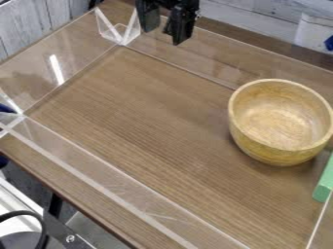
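Note:
My black gripper (166, 23) is at the top centre of the camera view, open and partly cut off by the frame's edge, above the back of the wooden table (130, 126). A large pale wooden bowl (278, 126) sits on the right side of the table, well away from the gripper. Whether anything lies beneath the gripper is hard to tell.
A clear plastic piece (117, 29) stands at the back left, beside the gripper. A green object (324, 179) lies at the right edge. Clear strips run along the table's left and front. The middle is bare.

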